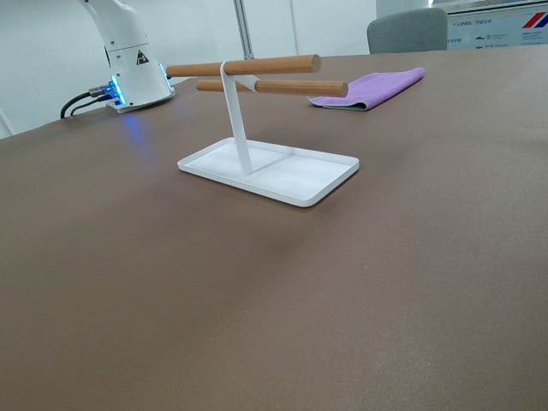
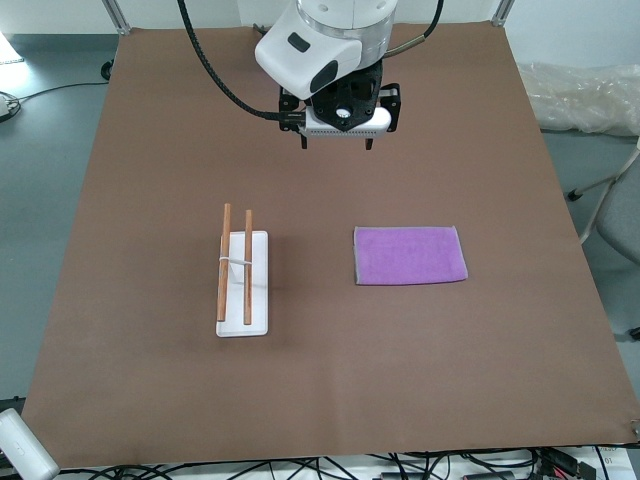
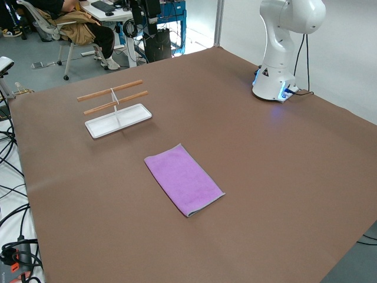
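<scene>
A purple cloth (image 2: 410, 255) with a grey edge lies flat on the brown table (image 2: 380, 360), right of a small white rack in the left camera view. The rack has two wooden bars (image 1: 274, 64) on a white post over a white tray (image 1: 300, 180). The cloth (image 3: 184, 180) also shows in the right camera view, apart from the rack's tray (image 3: 118, 121). My gripper (image 2: 336, 135) is at the far side of the table in the left camera view, above and away from both objects; whether it is open or shut is unclear.
The robot base (image 3: 274, 85) stands at the table's edge with cables behind it. Most of the tabletop around the rack and cloth is bare. Cables run along one table edge, and a grey chair (image 2: 620, 210) stands beyond another.
</scene>
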